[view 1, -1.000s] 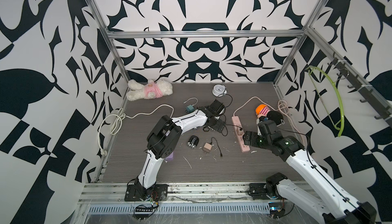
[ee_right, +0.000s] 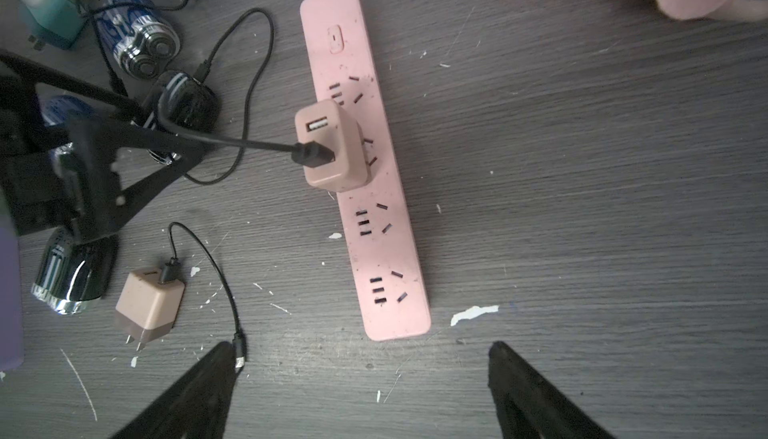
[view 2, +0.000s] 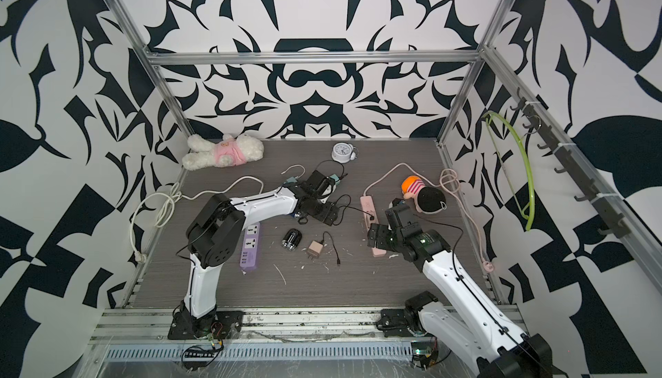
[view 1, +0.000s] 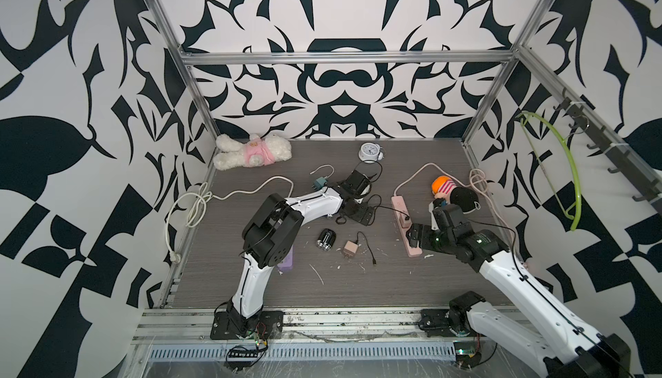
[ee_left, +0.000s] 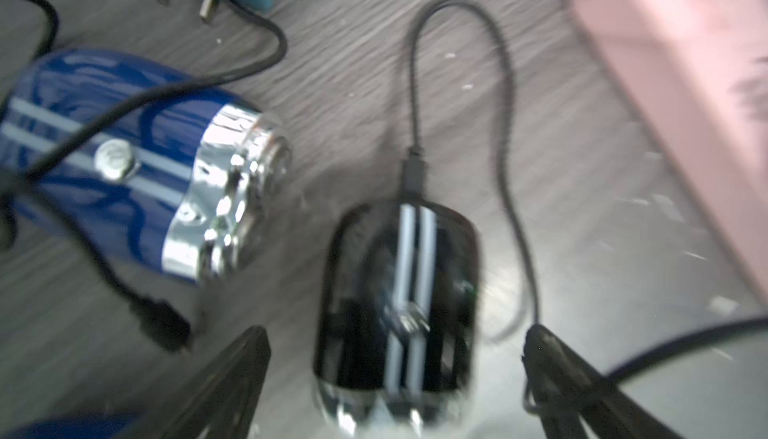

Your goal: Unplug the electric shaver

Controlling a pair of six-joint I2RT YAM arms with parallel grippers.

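My left gripper is open, close over a black shaver [ee_left: 396,295] with a cable in its top. A blue shaver [ee_left: 104,151] lies to its left, under cables. In the right wrist view a pink charger [ee_right: 332,147] sits on the pink power strip [ee_right: 384,255], with a black cable plugged into it. My right gripper is open near the strip's front end, nothing between its fingers. A loose beige charger [ee_right: 148,307] and another dark shaver [ee_right: 72,271] lie left of it.
A purple strip [view 2: 249,247] lies under the left arm. A white teddy [view 1: 251,150], a white clock [view 1: 369,151] and an orange-striped doll [view 1: 444,185] are at the back. The table's front and right of the pink strip are fairly clear.
My left arm has shifted slightly left and down in the top left view. The right arm has moved only slightly.
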